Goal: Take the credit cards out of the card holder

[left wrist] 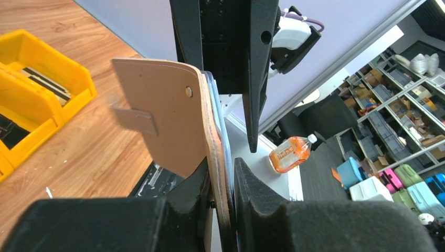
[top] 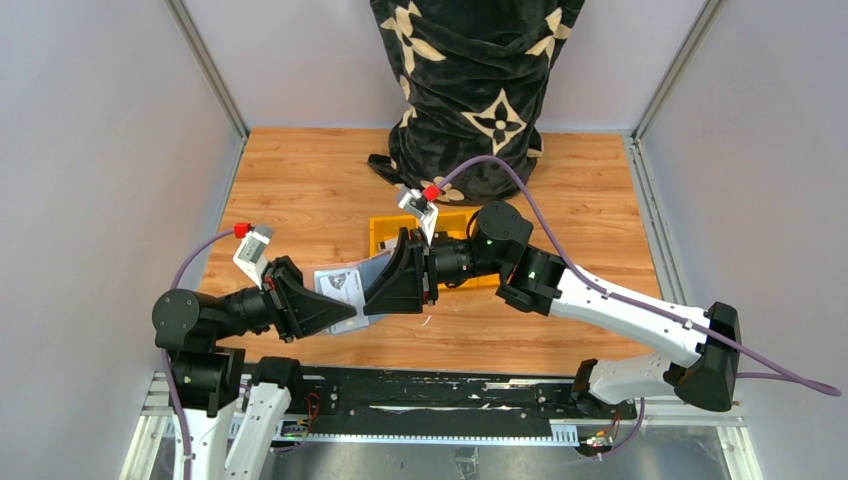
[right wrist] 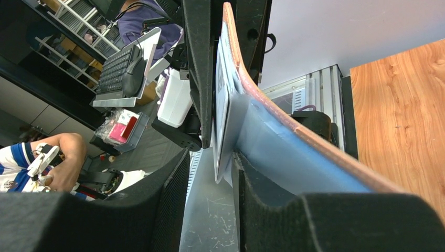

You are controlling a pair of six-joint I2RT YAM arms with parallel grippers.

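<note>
A tan card holder [left wrist: 162,110] with bluish clear sleeves [right wrist: 299,157] stands spread open, and my left gripper [top: 350,312] is shut on its edge. In the top view a white card [top: 341,289] shows in the sleeve. My right gripper [top: 368,306] faces the left one from the right side, close to the holder. In the right wrist view its fingers are open, with the white end of a card [right wrist: 224,139] reaching toward the gap between the fingertips. Whether they touch the card, I cannot tell.
A yellow bin [top: 383,230] with several items inside stands behind the grippers on the wooden table [top: 300,180]. A dark patterned cloth [top: 480,90] hangs at the back. Both sides of the table are clear.
</note>
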